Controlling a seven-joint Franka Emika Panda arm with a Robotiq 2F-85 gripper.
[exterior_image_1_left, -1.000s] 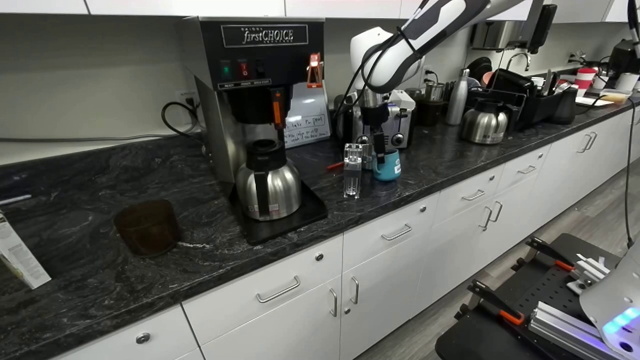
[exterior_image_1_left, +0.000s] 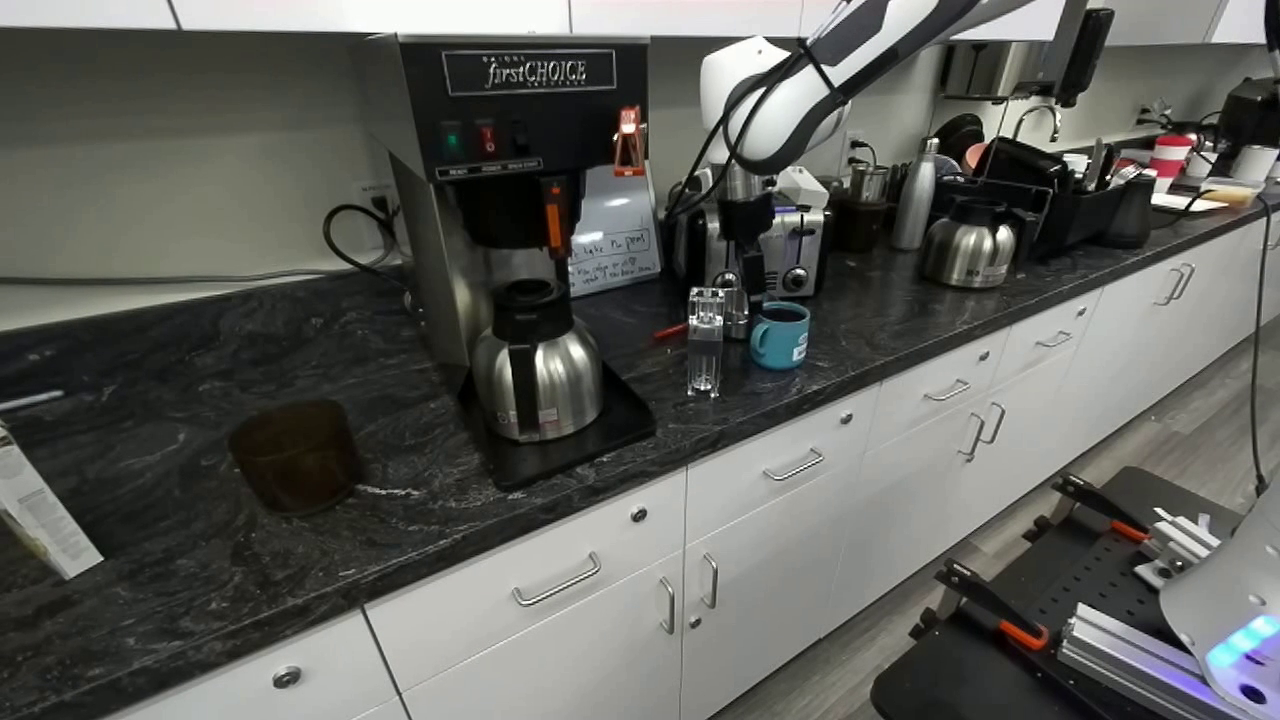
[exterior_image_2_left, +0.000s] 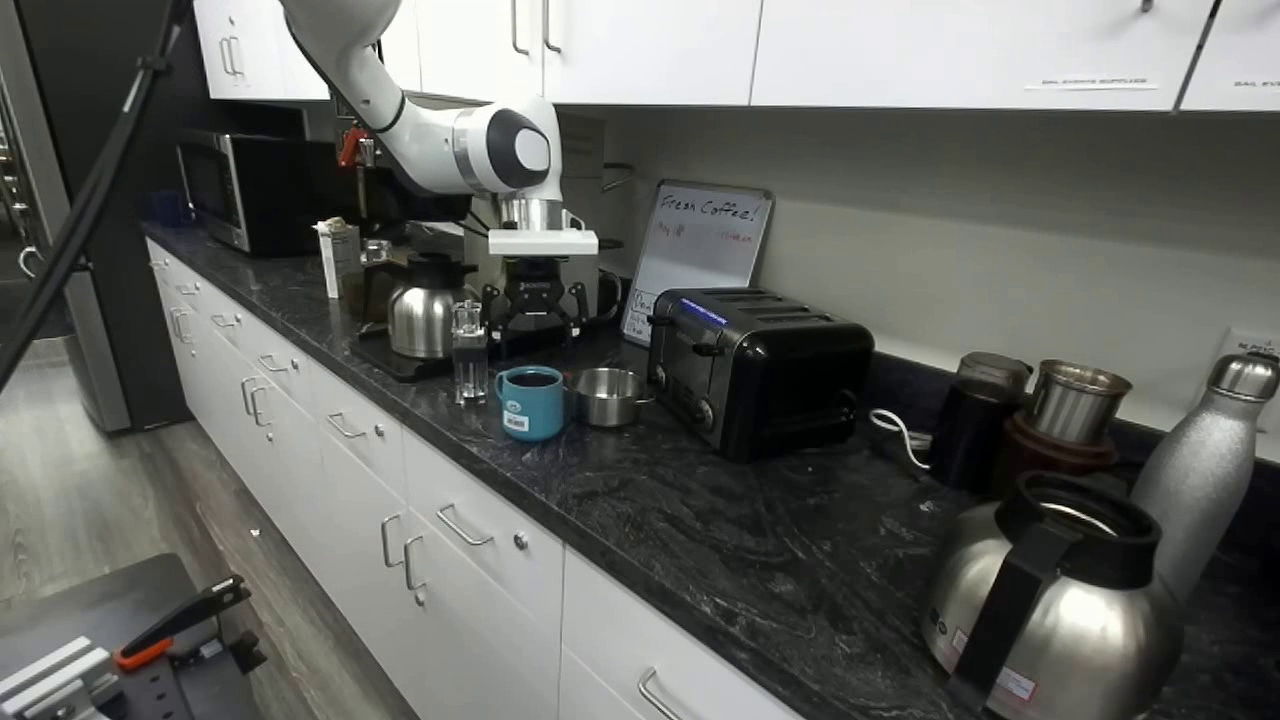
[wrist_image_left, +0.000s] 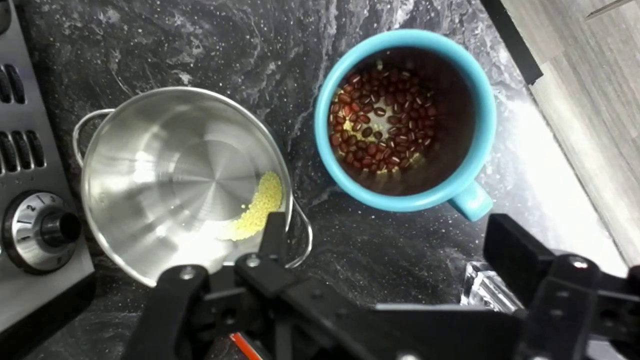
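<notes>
Above the counter hangs my gripper, its two black fingers (wrist_image_left: 510, 246) wide apart with nothing between them. In exterior view 2, the gripper (exterior_image_2_left: 536, 314) is above and behind the teal mug (exterior_image_2_left: 533, 404), apart from it. The mug (wrist_image_left: 405, 120) stands upright and holds dark red beans with some yellow grains among them. Beside it, a steel pot (wrist_image_left: 186, 180) with two loop handles has a small heap of yellow grains (wrist_image_left: 258, 207) against its inner wall.
A clear plastic dispenser (exterior_image_1_left: 705, 342) stands close to the mug. The toaster (exterior_image_2_left: 762, 366) is beside the pot, and the coffee maker with its carafe (exterior_image_1_left: 536, 366) lies to the other side. The counter's front edge runs near the mug.
My gripper has risen from the mug, which it partly covered before. The mug now stands a little further right in exterior view 1.
</notes>
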